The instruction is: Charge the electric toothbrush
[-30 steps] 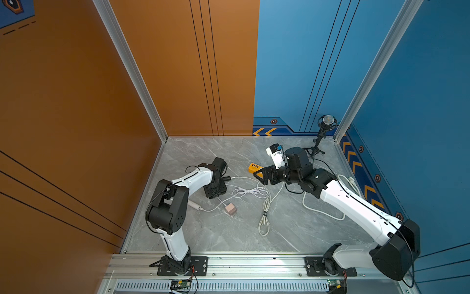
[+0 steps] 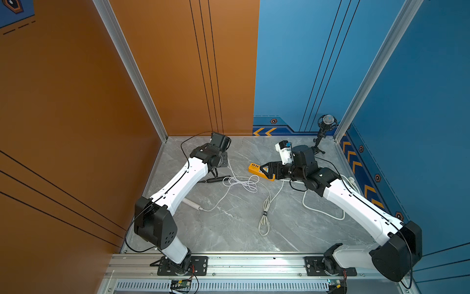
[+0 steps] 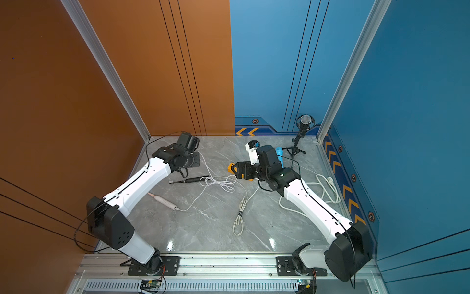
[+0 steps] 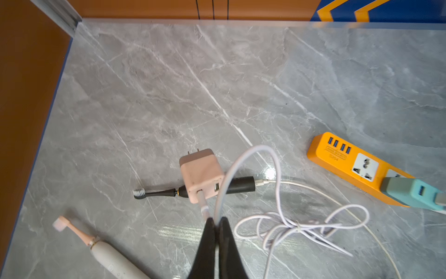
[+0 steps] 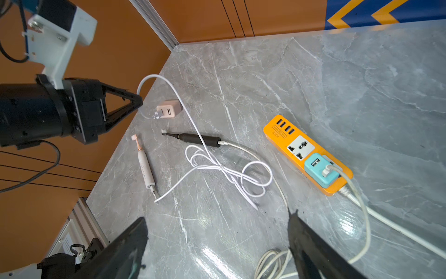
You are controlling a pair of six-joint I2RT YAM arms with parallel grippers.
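My left gripper is raised and shut on the white cable of a pink charger, which hangs beneath it with two prongs. A white toothbrush with pink head lies at left, joined to the cable. A black toothbrush lies below the charger, plugged to another cable. The orange power strip lies in the middle, a teal charger in it, one white socket visible free. My right gripper is open over the strip's area, nothing between its fingers.
A coiled white cable lies near the front middle. A black stand is at back right, a blue object beside it. The back of the table is mostly clear.
My left gripper has risen and moved toward the back, lifting the pink charger from the front of the table by its cable. The right arm has shifted slightly.
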